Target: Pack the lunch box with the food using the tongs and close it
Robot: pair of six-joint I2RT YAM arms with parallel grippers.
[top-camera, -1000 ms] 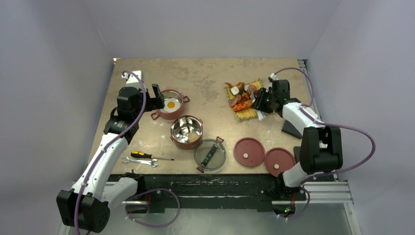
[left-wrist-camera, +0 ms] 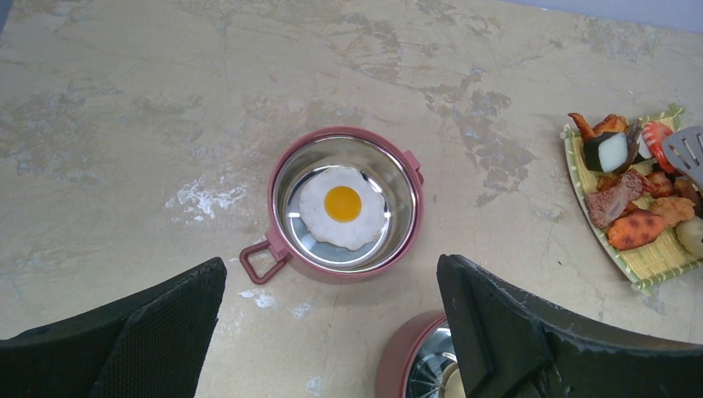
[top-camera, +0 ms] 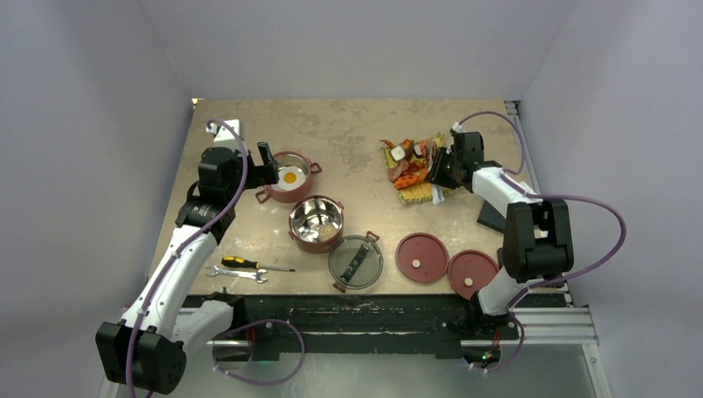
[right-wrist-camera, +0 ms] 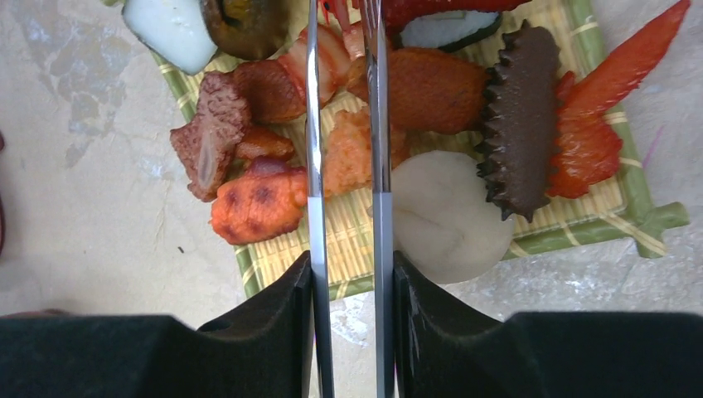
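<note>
A yellow woven tray [right-wrist-camera: 613, 217] of assorted food lies at the back right. My right gripper is over it, open, with the two metal arms of tongs [right-wrist-camera: 380, 215] between its fingers, their tips among the food. My left gripper stands open above a pink lunch box [top-camera: 290, 196] holding a fried egg [left-wrist-camera: 336, 207]. A second lunch box [top-camera: 311, 242] sits in front of that, with something pale inside.
A clear lid [top-camera: 369, 269] and two red lids [top-camera: 423, 249] [top-camera: 477, 264] lie along the front. A screwdriver [top-camera: 236, 261] and a wrench [top-camera: 236, 274] lie front left, a dark pad [top-camera: 489, 217] at the right. The back middle is clear.
My right gripper has moved slightly toward the back and left over the food tray. The left arm and the boxes have not moved.
</note>
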